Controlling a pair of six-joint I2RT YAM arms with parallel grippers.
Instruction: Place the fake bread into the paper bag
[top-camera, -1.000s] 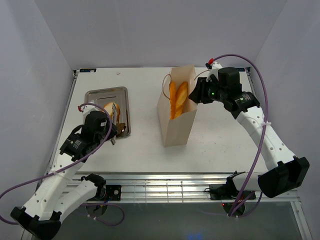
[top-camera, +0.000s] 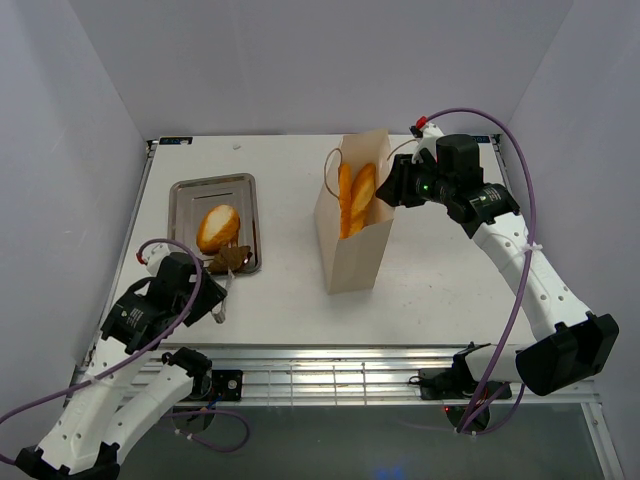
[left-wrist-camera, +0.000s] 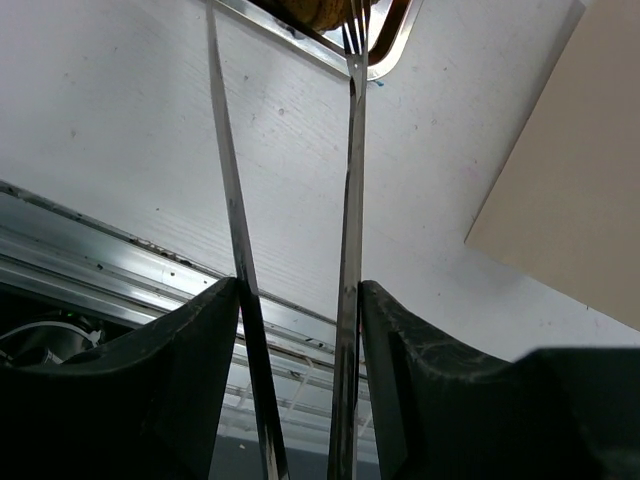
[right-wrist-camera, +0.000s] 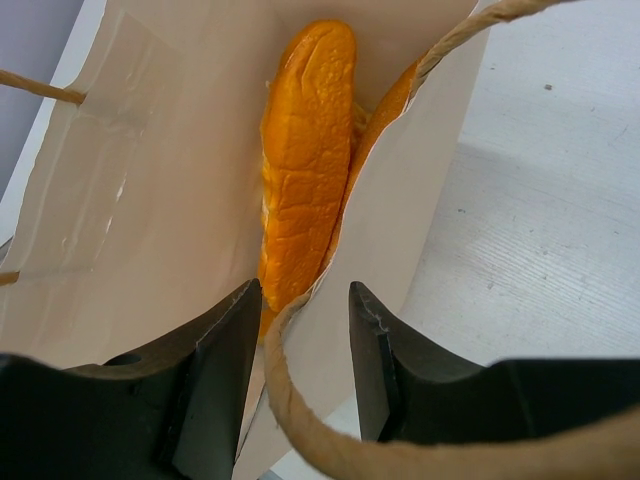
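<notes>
On the metal tray (top-camera: 185, 190) lie a round bread (top-camera: 216, 228) and a brown croissant (top-camera: 228, 260), which the left wrist view cuts off at its top edge. My left gripper stands open near the tray's front. The metal tongs (left-wrist-camera: 353, 200) lie spread between its fingers, not clamped, their forked tip over the tray's edge. In the paper bag (top-camera: 350, 265) two long orange loaves (top-camera: 361, 195) stand upright. At the bag's right rim my right gripper is open, with the bag's wall and a twisted handle between and in front of its fingers.
The bag stands open at its top, its left handle (top-camera: 327, 170) sticking up. Bare table (top-camera: 285, 240) lies between tray and bag, and more to the bag's right. A metal rail (top-camera: 330, 375) borders the front.
My left gripper let the round bread fall from the tongs onto the metal tray. The left gripper has drawn back toward the front left and opened, and the tongs' arms have sprung apart. Bread and croissant remain on the tray. The right arm looks almost still.
</notes>
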